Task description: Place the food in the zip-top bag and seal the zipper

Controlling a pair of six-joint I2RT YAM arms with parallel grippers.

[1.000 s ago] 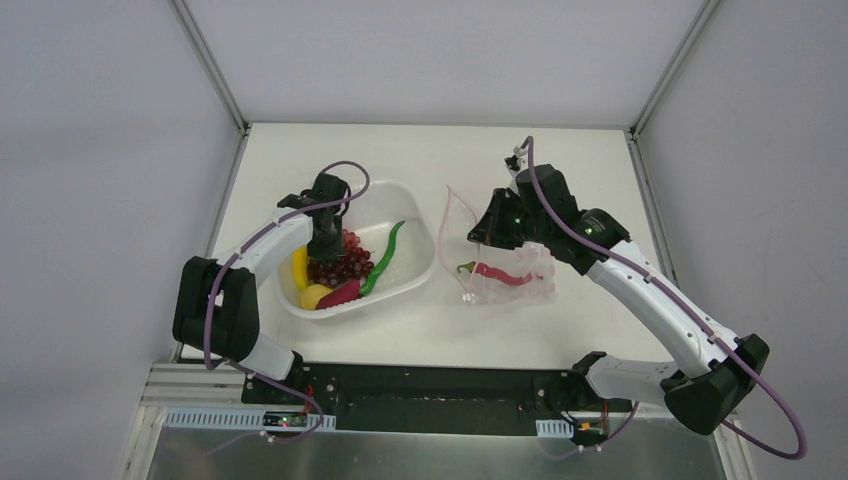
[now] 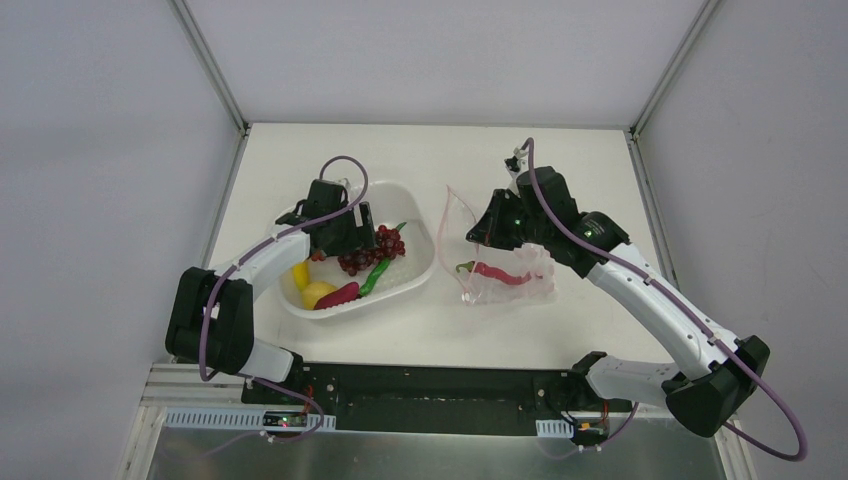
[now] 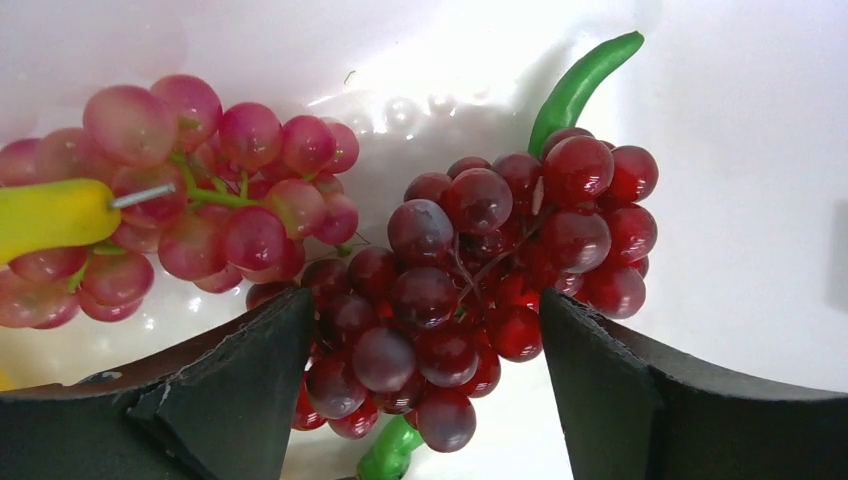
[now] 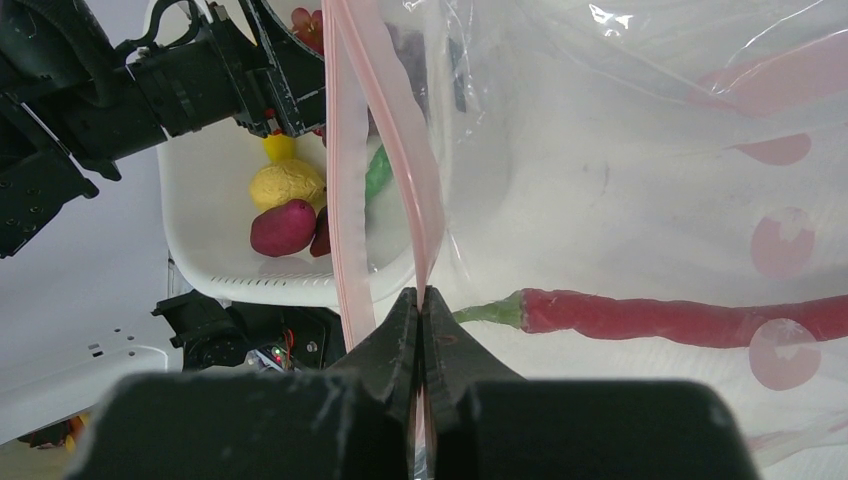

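Note:
Inside the white bin, a bunch of dark red grapes (image 3: 430, 310) lies across the green pepper (image 3: 585, 90). My left gripper is open, its fingers (image 3: 230, 390) spread on either side of the lower grapes. Pinker grapes (image 3: 240, 190) and the yellow squash (image 3: 50, 215) lie to the left in my left wrist view. My right gripper is shut on the pink-edged rim of the clear zip top bag (image 4: 600, 200), holding its mouth up. A red pepper (image 4: 650, 315) lies in the bag.
The white bin (image 2: 425, 275) walls surround the left gripper. A yellow round item (image 2: 317, 292) and a magenta item (image 2: 338, 296) sit at its front. Bare table (image 2: 450, 340) runs along the front, with free room behind the bag too.
The dark grapes have shifted right over the green pepper, and my left gripper has moved right. The right arm and bag stay put.

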